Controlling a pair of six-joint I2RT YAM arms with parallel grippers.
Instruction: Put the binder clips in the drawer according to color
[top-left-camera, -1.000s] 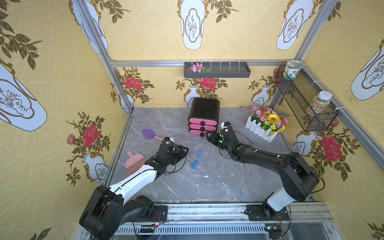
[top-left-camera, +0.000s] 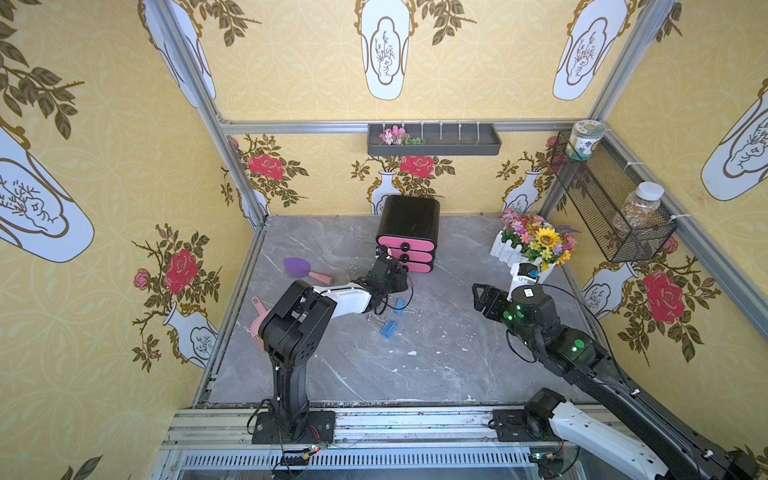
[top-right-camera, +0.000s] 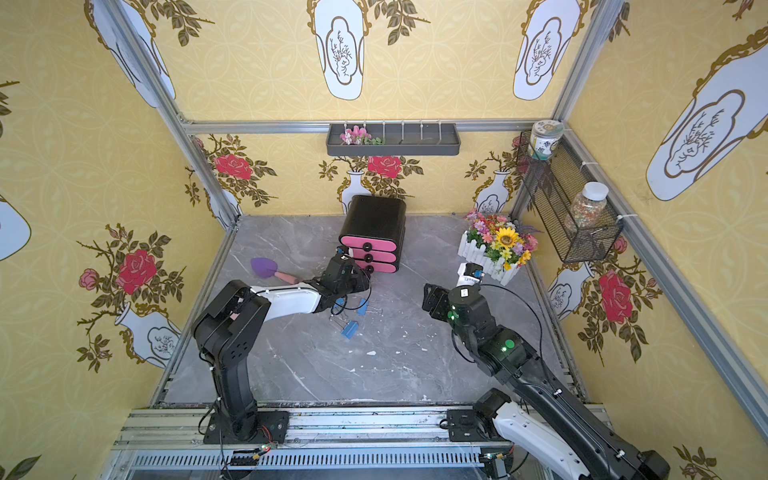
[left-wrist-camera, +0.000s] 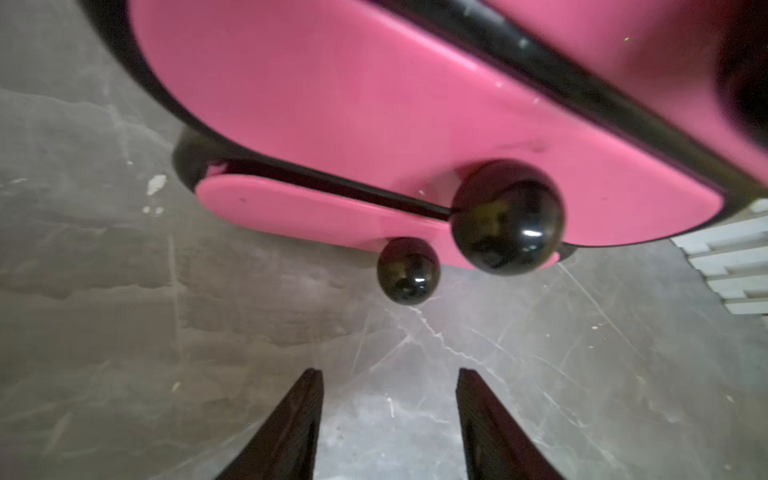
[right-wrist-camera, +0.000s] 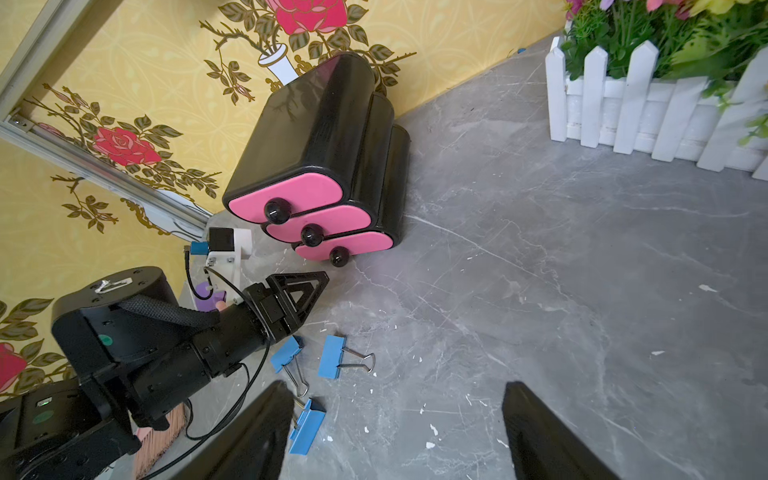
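Note:
A black drawer unit (top-left-camera: 408, 220) with three pink fronts and round black knobs stands at the back centre, drawers closed. My left gripper is open just in front of its lower knobs (left-wrist-camera: 408, 272), nothing between the fingers. Blue binder clips (right-wrist-camera: 332, 357) lie on the table below it, several of them, one partly beside another clip (right-wrist-camera: 305, 425). My right gripper hangs open over the right half of the table, empty, apart from the drawer unit.
A white fenced flower box (top-left-camera: 512, 252) stands at the back right. A purple shovel (top-left-camera: 297, 267) and a pink dustpan lie at the left. A wire basket (top-left-camera: 616, 192) hangs on the right wall. The centre-right table is clear.
My left gripper has moved up and toward the drawer fronts. My right arm has pulled back to the right, away from the drawer unit.

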